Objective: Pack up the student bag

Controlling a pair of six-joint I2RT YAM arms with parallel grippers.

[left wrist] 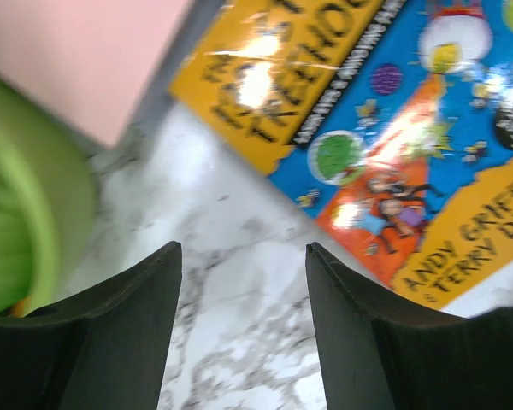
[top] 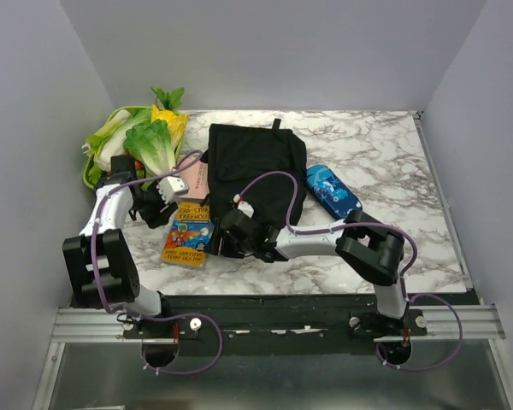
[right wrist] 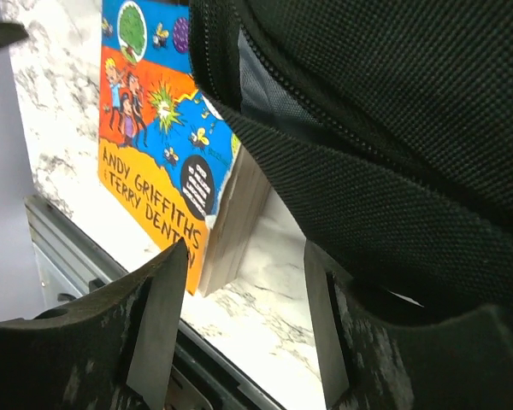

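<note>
The colourful treehouse book (top: 186,235) lies flat on the marble table, left of the black bag (top: 252,162). Just left of the book, my left gripper (top: 164,219) has its fingers apart; only bare table shows between them in the left wrist view, with the book (left wrist: 393,154) beyond. My right gripper (top: 214,246) is low at the book's right side, its fingers parted. In the right wrist view the book's page edge (right wrist: 239,213) lies ahead of the left finger, and the bag's fabric (right wrist: 376,205) hangs close by the right finger. A blue pencil case (top: 333,191) rests right of the bag.
A green basket (top: 89,173) of vegetables stands at the back left, close to my left arm. A pink book (top: 197,178) lies between the basket and the bag, partly hidden. Right of the pencil case the table is clear.
</note>
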